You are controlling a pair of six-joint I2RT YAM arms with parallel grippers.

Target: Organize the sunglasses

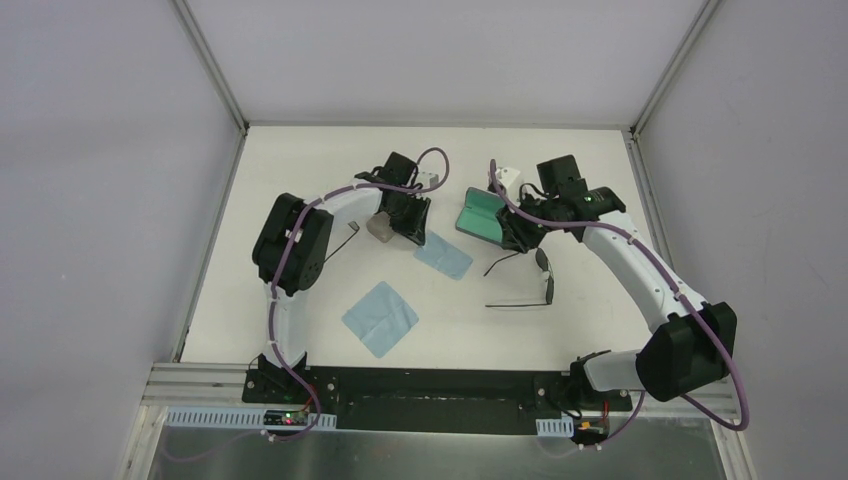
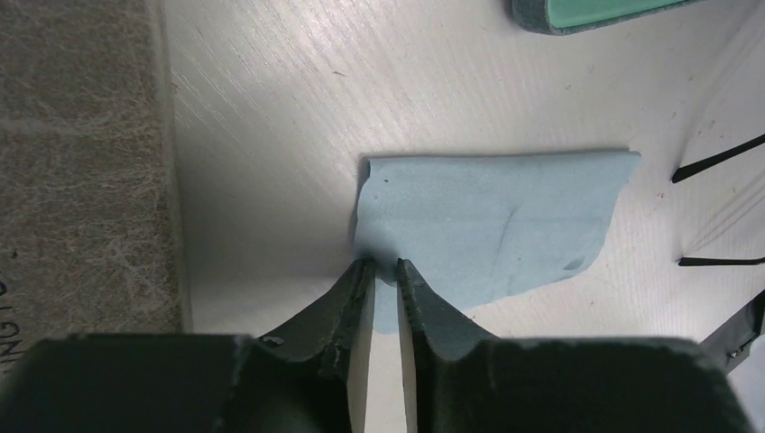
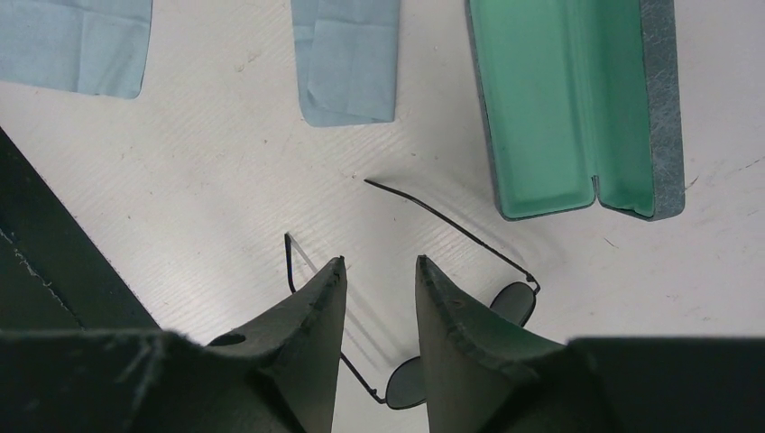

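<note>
A small folded blue cloth (image 1: 443, 256) lies mid-table. My left gripper is at its far-left edge, the fingers close together with a narrow gap and the cloth (image 2: 496, 212) at the tips. My right gripper stands wide open with nothing between its fingers. It is over the area beside a pair of dark sunglasses (image 3: 410, 383), whose temples are unfolded on the table. An open case with green lining (image 1: 483, 214) stands behind them. At left, dark sunglasses (image 1: 350, 232) are partly hidden by the left arm.
A brown-grey case (image 2: 86, 171) lies just left of my left gripper. A larger blue cloth (image 1: 381, 320) is spread flat near the front of the table. Open table surrounds the front right.
</note>
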